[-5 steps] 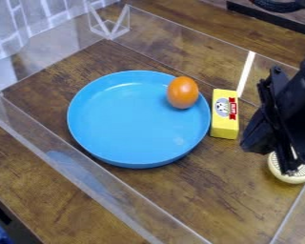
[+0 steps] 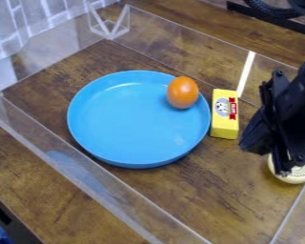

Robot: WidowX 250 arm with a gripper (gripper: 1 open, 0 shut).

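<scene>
My black gripper (image 2: pixel 254 140) hangs low at the right, just right of a yellow box (image 2: pixel 224 119) with a red and white label; whether its fingers are open or shut is hard to make out against the dark body. A pale round object (image 2: pixel 290 172) lies below and behind the gripper, partly hidden by it. An orange egg-shaped object (image 2: pixel 183 92) rests on the right side of a blue plate (image 2: pixel 130 129).
The wooden tabletop (image 2: pixel 142 210) is clear along the front and at the back left. Clear plastic panels border the area at the left and back, with pale strips at the right.
The arm at the right has shifted slightly over the last second, its upper part and wrist changing pose a little. The plate, box and orange object have stayed still.
</scene>
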